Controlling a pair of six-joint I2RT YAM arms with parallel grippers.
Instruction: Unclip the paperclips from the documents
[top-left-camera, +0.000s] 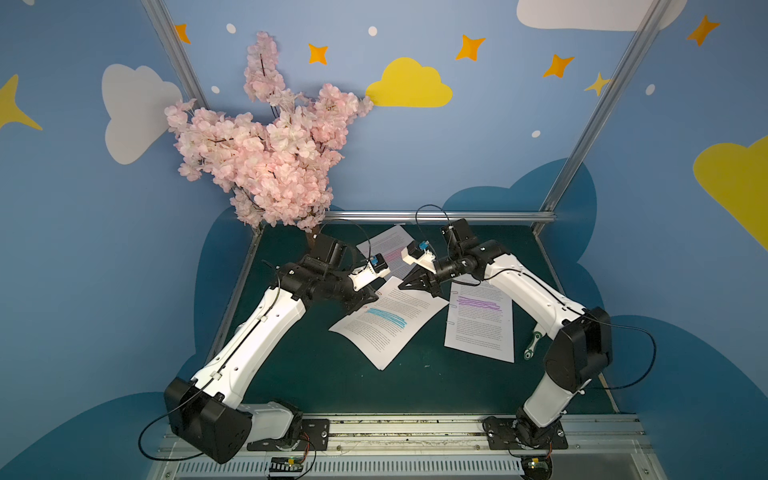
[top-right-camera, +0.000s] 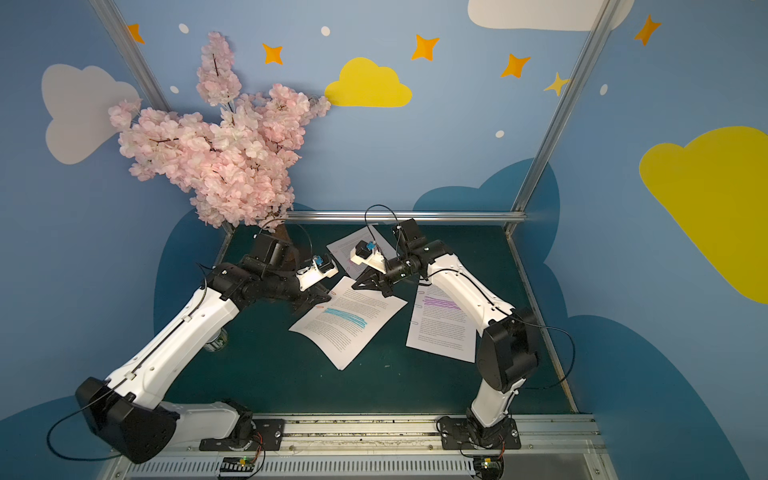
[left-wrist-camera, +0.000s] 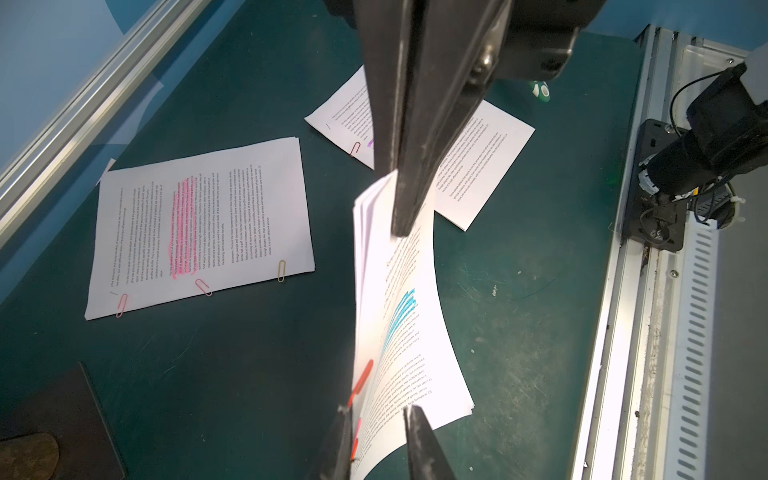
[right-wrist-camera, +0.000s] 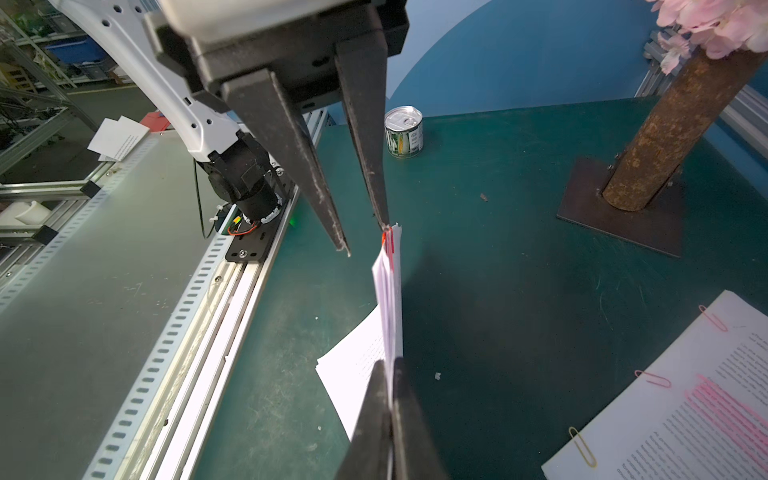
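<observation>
The blue-marked document (top-left-camera: 389, 322) is lifted along its far edge and bowed. My right gripper is shut on its sheets near one corner, with paper visible between the fingers in the right wrist view. At the opposite end of that edge, my left gripper has its fingers apart. A red paperclip (right-wrist-camera: 389, 240) on the edge lies right beneath one left fingertip. In the left wrist view, an orange-red paperclip (left-wrist-camera: 361, 382) sits farther along the edge, and the red one shows between the left fingers. No clip shows in the right gripper.
The pink-marked document (left-wrist-camera: 216, 228) lies flat, with several paperclips along one edge. A purple-marked document (top-left-camera: 480, 324) lies at the right, near a green-handled tool (top-left-camera: 530, 346). The flower stand's dark base (right-wrist-camera: 576, 200) and a can (right-wrist-camera: 404, 132) are also on the table.
</observation>
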